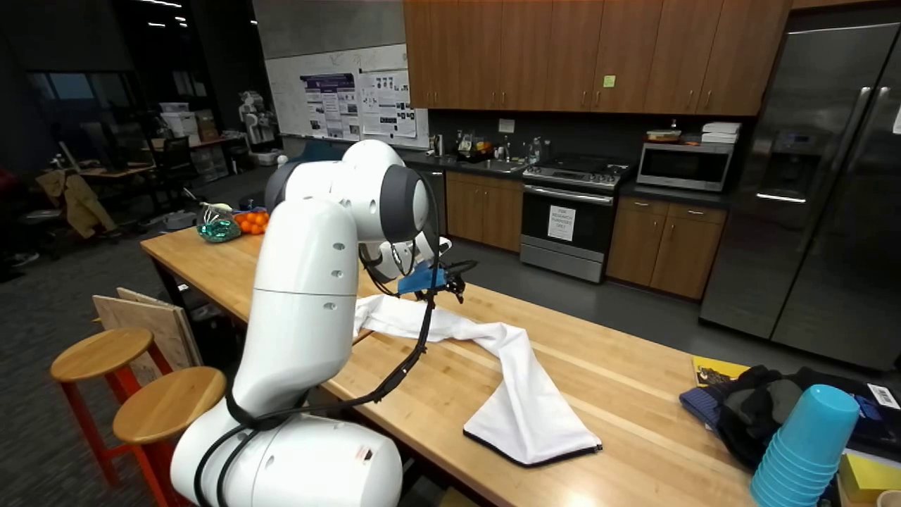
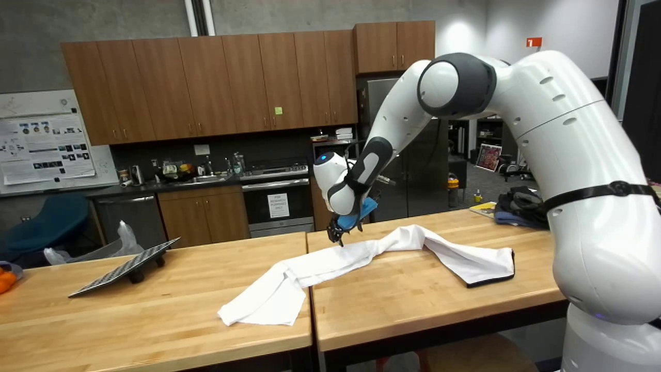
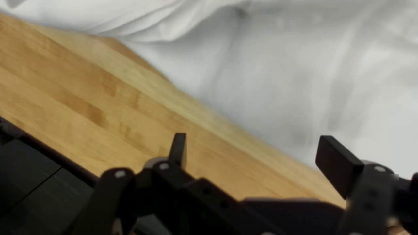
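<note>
A long white cloth (image 2: 328,260) lies bunched and twisted across the seam between two wooden tables. Its near end in exterior view 1 spreads into a flat flap of the cloth (image 1: 532,414) with a dark edge. My gripper is open, its two dark fingers wide apart with nothing between them. In the wrist view the white cloth (image 3: 282,78) fills the upper right, beyond the fingertips, while bare wood shows under the left finger (image 3: 178,150). Exterior view 2 has the gripper (image 2: 337,238) just above or behind the cloth's far edge; contact cannot be made out.
Blue stacked cups (image 1: 802,448) and dark clothing (image 1: 752,405) occupy the right end of the table. A tilted dark panel (image 2: 127,269) stands on the other table. Oranges (image 1: 251,222) sit at the far left. Bare tabletop (image 1: 642,372) lies right of the cloth.
</note>
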